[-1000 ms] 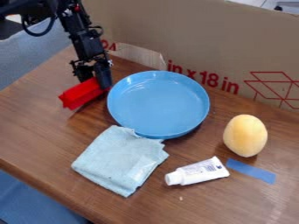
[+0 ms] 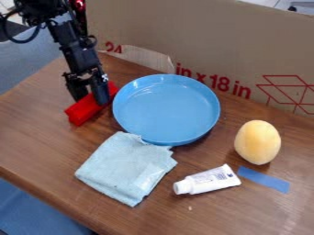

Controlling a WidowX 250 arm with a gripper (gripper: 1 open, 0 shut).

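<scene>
The black gripper (image 2: 91, 84) is at the upper left, down over a red object (image 2: 84, 109) that lies on the wooden table just left of the blue plate (image 2: 166, 108). The red object is slanted, running from beside the fingers toward the lower left. The fingertips are dark against it and partly hidden, so whether they touch or grip it is hard to see.
A folded pale-blue cloth (image 2: 125, 168) lies below the plate, with a white tube (image 2: 207, 181) to its right. A yellow egg-shaped object (image 2: 256, 141) and a blue strip (image 2: 263, 180) are on the right. A cardboard box (image 2: 208, 46) stands behind. The table's left is otherwise clear.
The red object has shifted slightly and turned to a steeper slant, its lower end moving down and right. The gripper has moved a little down and left with it.
</scene>
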